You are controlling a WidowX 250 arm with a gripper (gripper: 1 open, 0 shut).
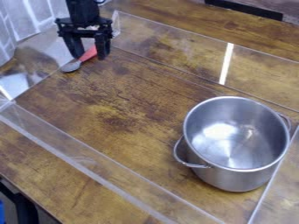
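My black gripper (86, 46) is at the upper left, its fingers pointing down over a spoon with a red handle (87, 54) and a grey head (69, 66) lying on the wooden table. The fingers partly cover the handle; whether they touch it or hold it cannot be told. A large steel pot (232, 144) with two side handles stands at the lower right.
The middle of the wooden table (122, 122) is clear, bordered by strips of clear plastic. A shiny crumpled metallic surface (21, 61) lines the left edge beside the spoon.
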